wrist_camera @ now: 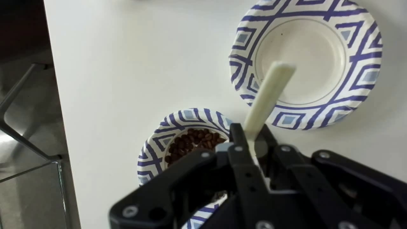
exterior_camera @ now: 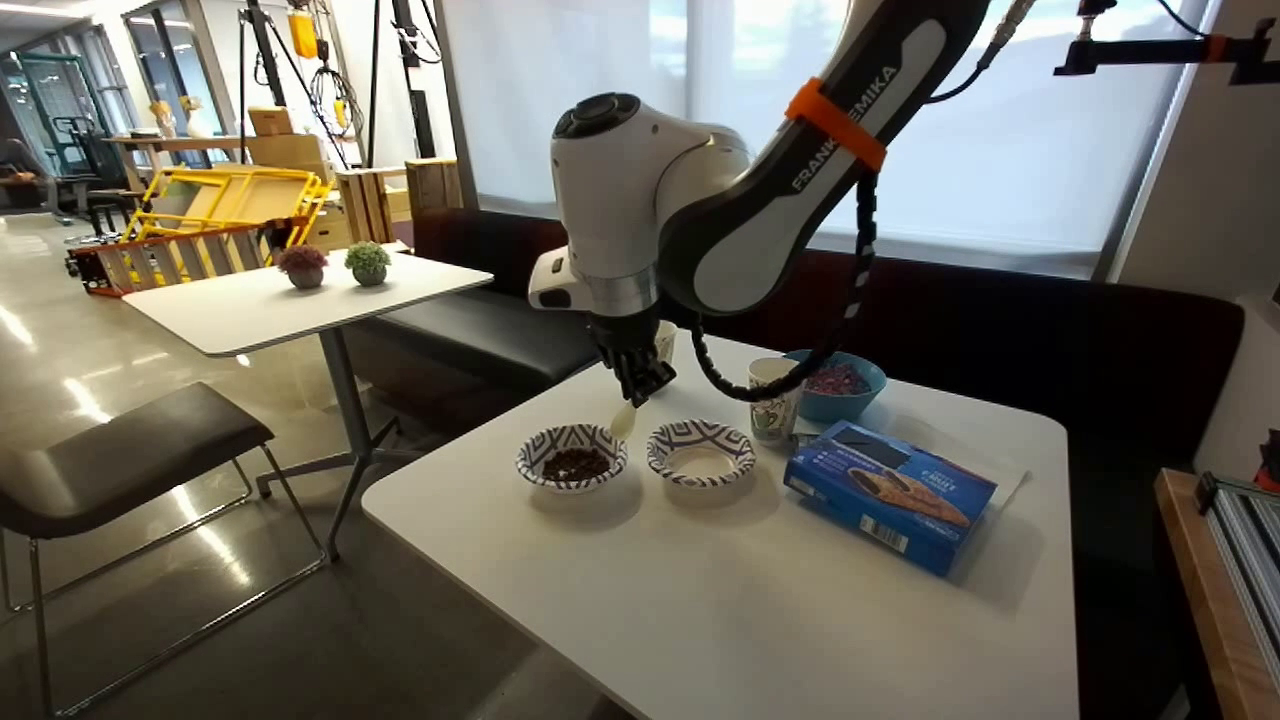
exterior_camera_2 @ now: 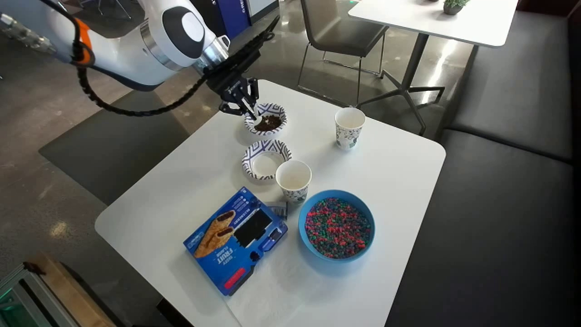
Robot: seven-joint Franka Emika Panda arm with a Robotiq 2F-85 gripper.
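My gripper is shut on a pale spoon (wrist_camera: 270,88), whose handle end sticks out past the fingers in the wrist view. In exterior view 1 the spoon's bowl end (exterior_camera: 623,421) points down beside the rim of the patterned bowl with coffee beans (exterior_camera: 572,460). Dark brown beans (wrist_camera: 193,142) cover the bottom of that bowl, which my fingers partly hide in the wrist view. Close by stands a second patterned bowl (wrist_camera: 301,61), empty apart from a tiny speck.
Two paper cups (exterior_camera_2: 348,128) stand on the table. A blue bowl of colourful beads (exterior_camera_2: 336,225) sits near a blue fruit-bar box (exterior_camera_2: 235,240). Bare white tabletop (exterior_camera: 672,588) lies in front of the two patterned bowls.
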